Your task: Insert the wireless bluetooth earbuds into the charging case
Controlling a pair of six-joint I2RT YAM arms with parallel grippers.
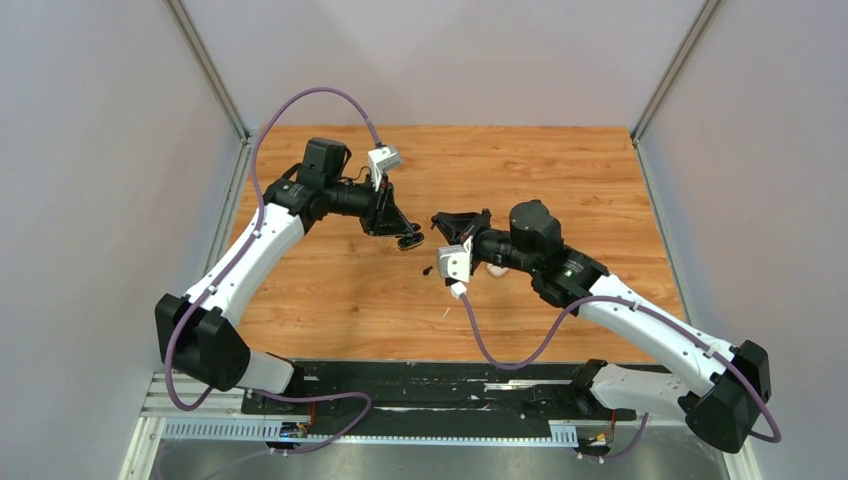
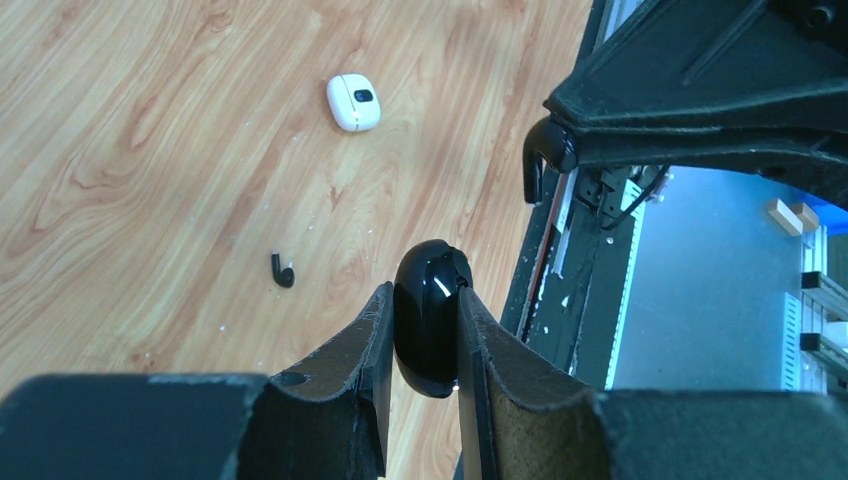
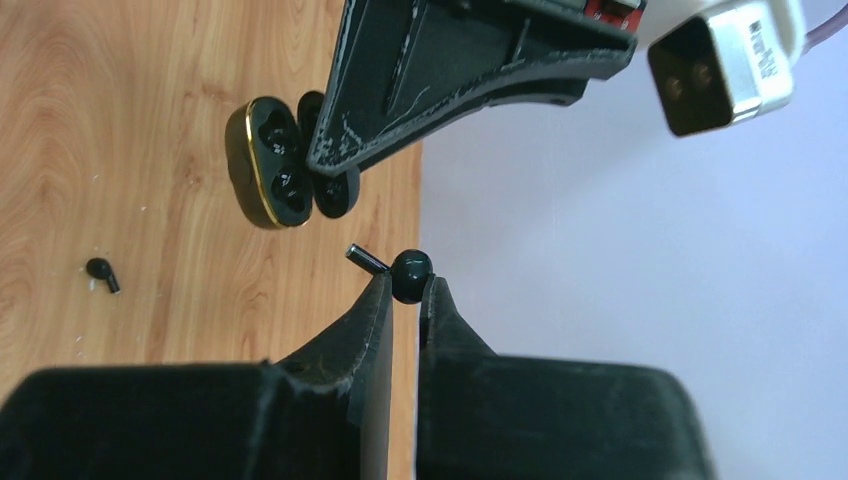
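My left gripper is shut on the black charging case, whose lid stands open, showing two earbud wells in the right wrist view. My right gripper is shut on a black earbud [image 3: 410, 272], its stem sticking out to the side. In the top view the two grippers face each other over the middle of the table, the earbud a little apart from the case. A second black earbud [image 2: 283, 273] lies on the wood below them.
A white case [image 2: 352, 102] lies on the wooden table [image 1: 380, 310], partly hidden behind the right arm in the top view. The table is otherwise mostly bare. The two arms are close together at its centre.
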